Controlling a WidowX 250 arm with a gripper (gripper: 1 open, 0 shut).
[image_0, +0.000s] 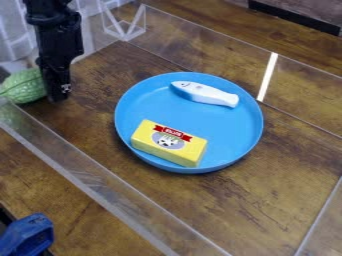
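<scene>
My black gripper is low at the left side of the view, right beside a green cabbage-like object by the clear side wall. Its fingertips are dark and small, so whether they are apart or together is hard to see. A blue plate holds a white and blue toy fish and a yellow butter box.
The clear side wall runs diagonally along the lower left. A dark blue object lies outside it at the bottom left. The wooden surface is open right of and below the plate.
</scene>
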